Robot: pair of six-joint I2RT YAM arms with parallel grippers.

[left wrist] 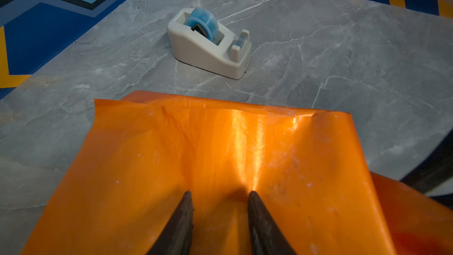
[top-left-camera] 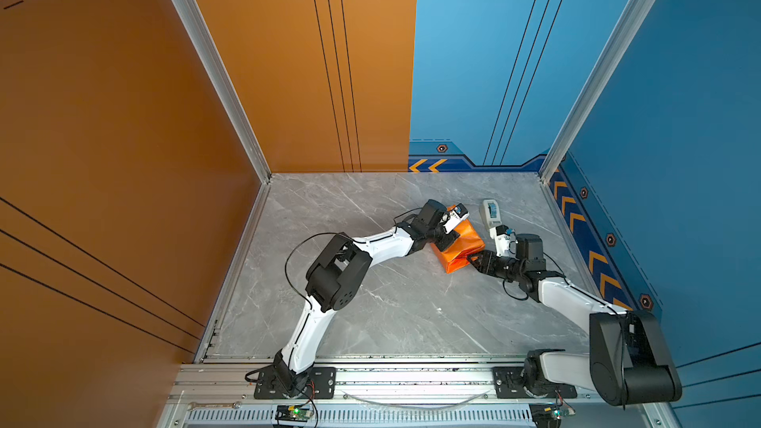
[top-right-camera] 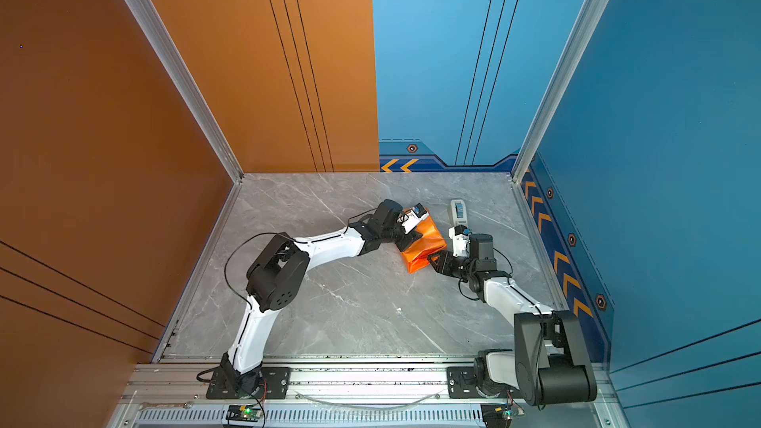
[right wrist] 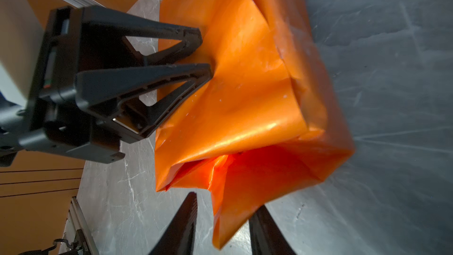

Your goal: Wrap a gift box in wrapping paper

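Note:
A box wrapped in shiny orange paper [top-left-camera: 463, 245] lies on the table; the paper hides the box itself. My left gripper presses its fingertips on the paper's top face, its two fingers a little apart, as the right wrist view shows from the side. At the near end the orange paper [right wrist: 273, 165] is gathered into folds, with a pointed flap sticking out. My right gripper stands part open around the tip of that flap, one finger on each side. Whether either finger touches the flap I cannot tell.
A white tape dispenser [left wrist: 207, 47] with a blue roll stands on the table beyond the box, behind my right gripper in the top views. Bare grey table [top-left-camera: 380, 309] lies in front and to the left.

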